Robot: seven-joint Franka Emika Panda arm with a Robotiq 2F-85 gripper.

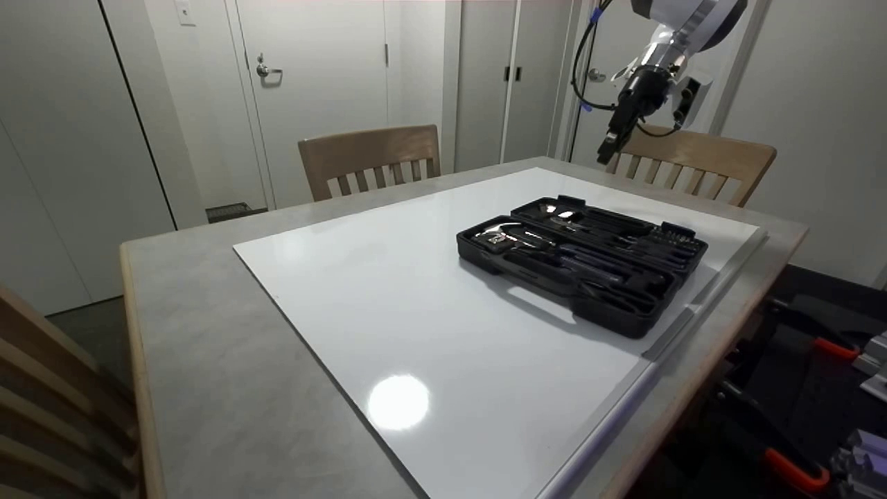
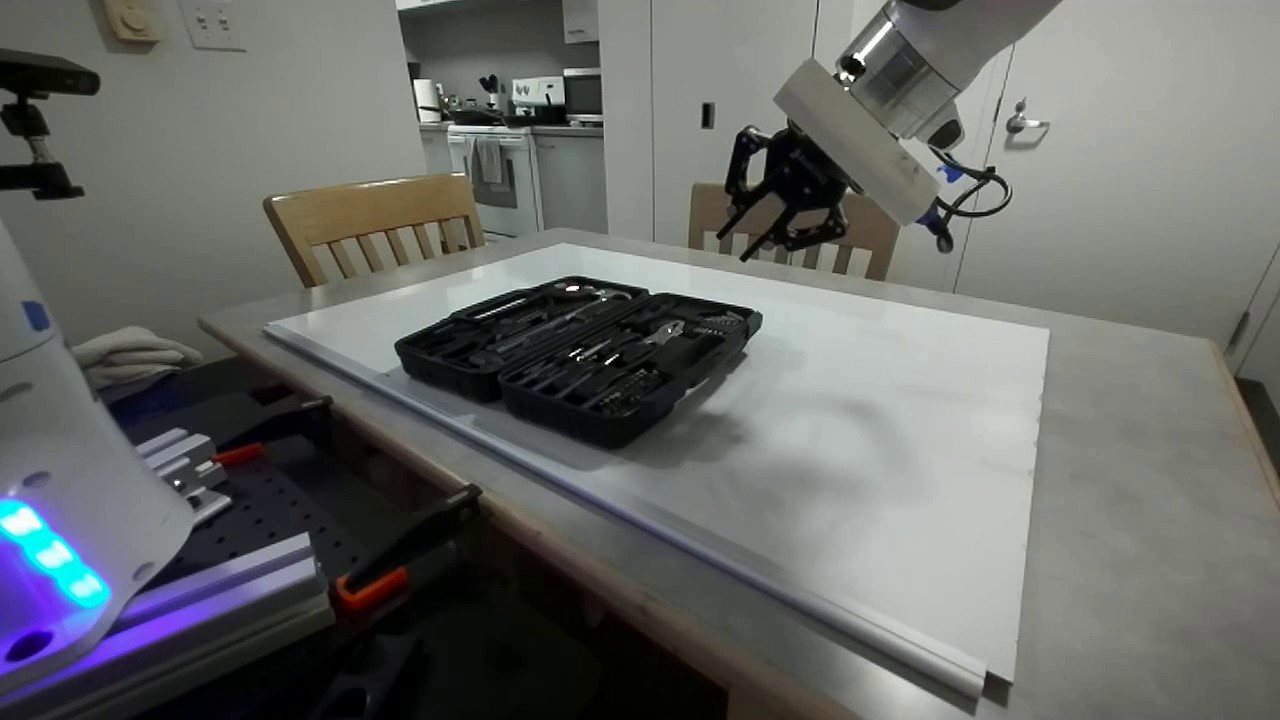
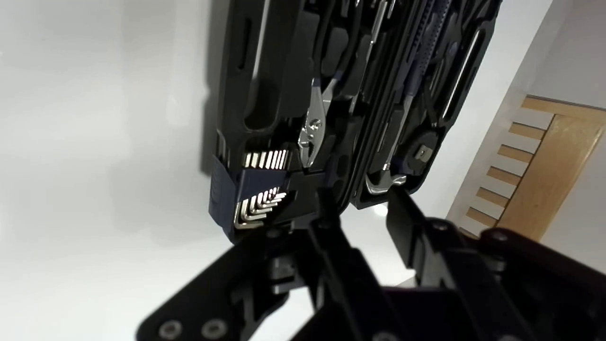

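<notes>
A black tool case (image 1: pixel 572 292) lies opened flat on the white board, both halves filled with tools. In the wrist view, pliers (image 3: pixel 313 126) and a set of hex keys (image 3: pixel 258 207) sit in one half. The other half holds a hammer (image 3: pixel 386 181) and a tape measure (image 3: pixel 419 152). My gripper (image 2: pixel 741 244) hangs in the air above the board, beyond the half with the pliers and clear of the case. Its fingertips (image 3: pixel 401 205) stand part open, with nothing between them.
The white board (image 1: pixel 349 274) is bare around the case, widest on the side away from the clamps. Wooden chairs (image 1: pixel 370 150) stand at the table's edges. Clamps with orange handles (image 2: pixel 374 588) grip near the robot's base.
</notes>
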